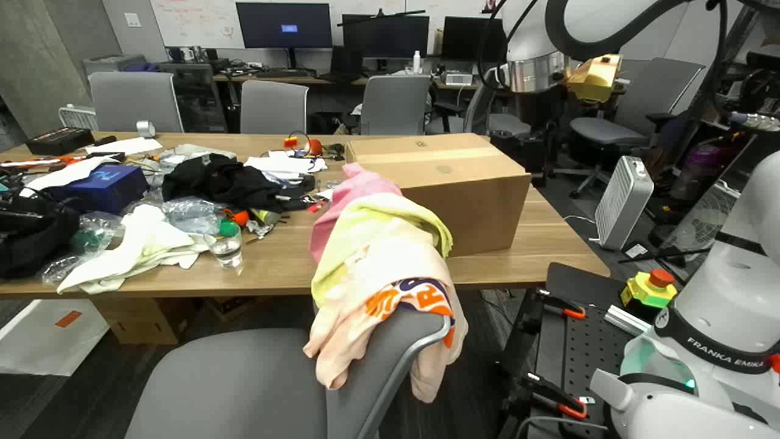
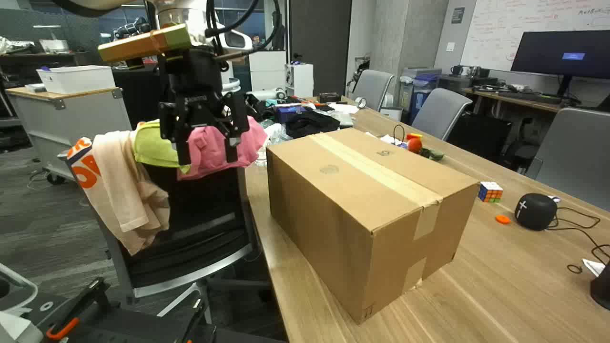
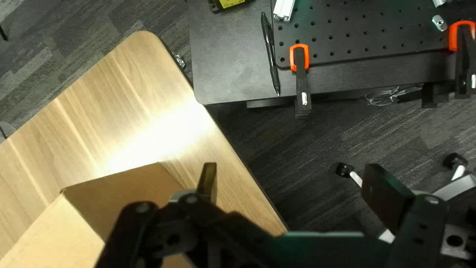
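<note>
My gripper (image 2: 207,153) points down with its fingers wide apart and nothing between them. In the wrist view the gripper looks down past the table's edge, one finger (image 3: 208,181) towards the cardboard box and the other (image 3: 384,196) over the dark floor. Three cloths hang over the chair back: a pink cloth (image 1: 349,196), a yellow-green cloth (image 1: 343,252) and a peach cloth with orange lettering (image 1: 365,281). Exterior view 2 has my fingers in front of the pink cloth (image 2: 214,151) and yellow cloth (image 2: 153,146); contact cannot be judged there.
A closed cardboard box (image 2: 366,177) takes up the table end by the chair (image 1: 234,380). Clutter, including a black cloth (image 1: 219,179), a white cloth (image 1: 142,245) and a clear glass (image 1: 228,250), covers the table's other end. Clamps (image 3: 301,78) line the black stand's edge.
</note>
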